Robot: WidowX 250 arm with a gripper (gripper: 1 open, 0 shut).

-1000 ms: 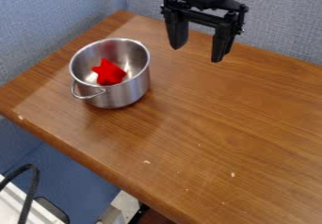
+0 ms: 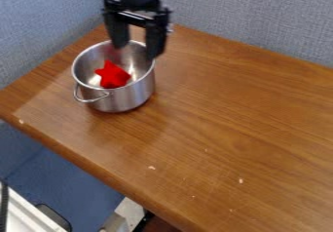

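Note:
A steel pot point(image 2: 130, 97) with a wire handle sits at the left of the wooden table, a red object point(image 2: 111, 74) inside it. My black gripper point(image 2: 135, 43) is open above the back of the pot, its fingers either side at the rim's height or higher; it looks blurred, and I cannot tell whether it touches the pot.
The wooden table point(image 2: 235, 138) is clear to the right and front. Blue-grey padded walls point(image 2: 260, 12) bound it at the back and left. Below the left edge lie blue floor and some white and black items.
My gripper has moved left from the middle back of the table to over the pot. The pot and red object look unmoved.

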